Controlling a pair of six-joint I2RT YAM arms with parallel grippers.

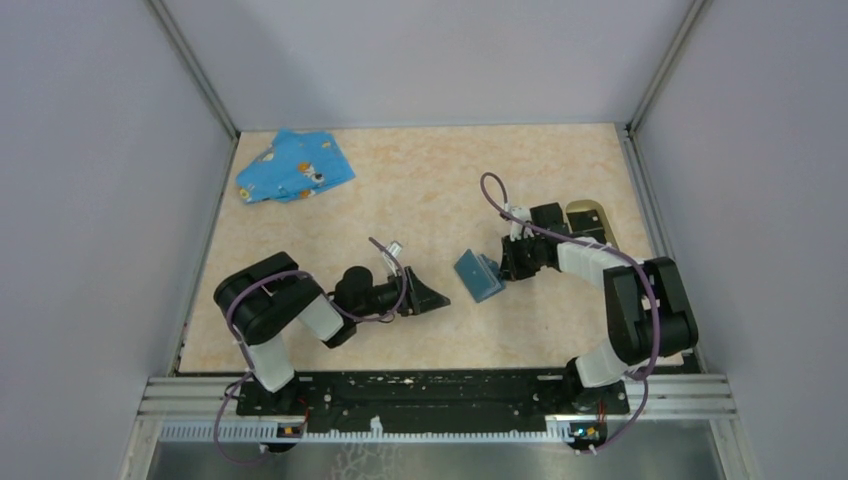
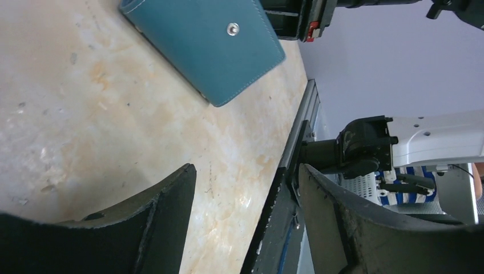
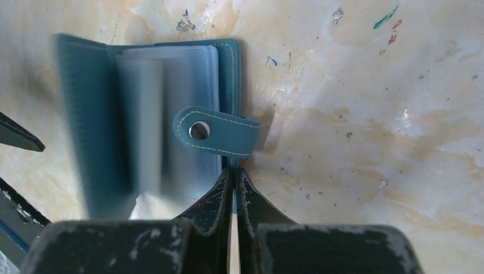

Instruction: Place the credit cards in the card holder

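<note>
The teal card holder [image 1: 476,275] lies in the middle front of the table. In the right wrist view, its cover, strap [image 3: 222,130] and clear sleeves [image 3: 188,71] show, with a blurred flap standing up on the left. Closed on the cover's edge just below the strap is my right gripper. From the left wrist view, the holder's outer side with a metal snap [image 2: 233,29] is visible. My left gripper stands open and empty, to the left of the holder and apart from it. No loose credit card can be made out.
A tan tray [image 1: 577,207] with dark contents sits at the right, partly hidden behind the right arm. A folded blue cloth [image 1: 295,165] lies at the back left. The table's back middle is bare.
</note>
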